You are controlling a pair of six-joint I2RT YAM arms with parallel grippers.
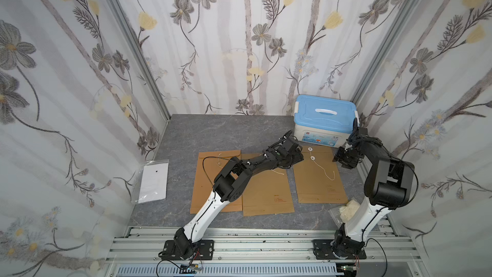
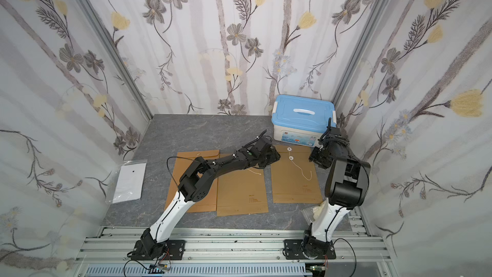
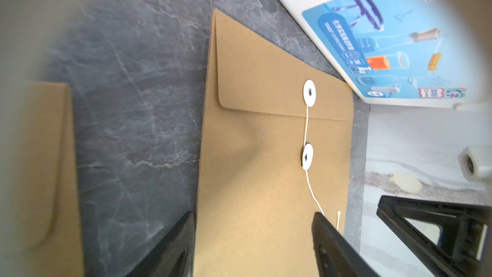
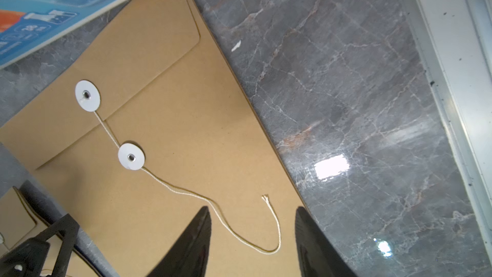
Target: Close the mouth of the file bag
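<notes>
The right-hand kraft file bag (image 1: 318,184) lies flat with its flap (image 3: 271,66) folded down at the top. A white button on the flap (image 4: 87,95) and a second button on the body (image 4: 131,156) are joined by a thin string (image 4: 169,187), whose loose tail curls over the bag. Beside the bag's left edge, my left gripper is open, one finger along that edge, with nothing seen held. My right gripper, also open, is over the bag's right side near the string's tail. Whether either gripper touches the paper is unclear.
A blue-lidded box (image 1: 326,115) stands close behind the bag's flap end. Two more kraft bags (image 1: 269,195) lie to the left, partly under my left arm. A clear pouch (image 1: 153,182) rests at the far left. Free table lies at the back left.
</notes>
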